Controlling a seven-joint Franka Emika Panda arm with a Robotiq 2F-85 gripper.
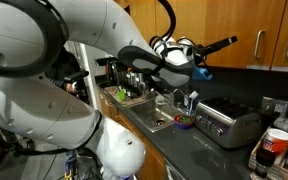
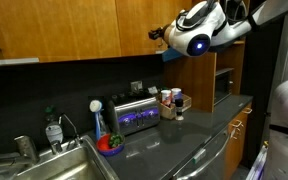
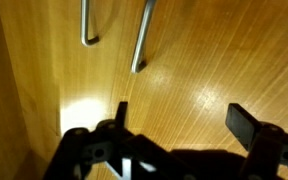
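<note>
My gripper point(image 1: 232, 43) is raised in front of the wooden upper cabinets point(image 1: 240, 18), well above the counter. In the wrist view the gripper stands open, its dark fingers wide apart with only cabinet wood visible between them. Two metal bar handles, a longer one point(image 3: 142, 38) and a shorter-looking one point(image 3: 86, 20), show at the upper left there, outside the gap. The cabinet doors are closed. The second exterior view has the gripper point(image 2: 155, 34) close to the cabinet front; whether it touches cannot be told.
Below, a silver toaster point(image 2: 132, 112) stands against the wall, with a bowl of colourful items point(image 2: 110, 145) beside it. A basket of cups point(image 2: 172, 102) is farther right. The sink point(image 2: 69, 165) lies left. Much of the counter's front point(image 2: 169, 150) is clear.
</note>
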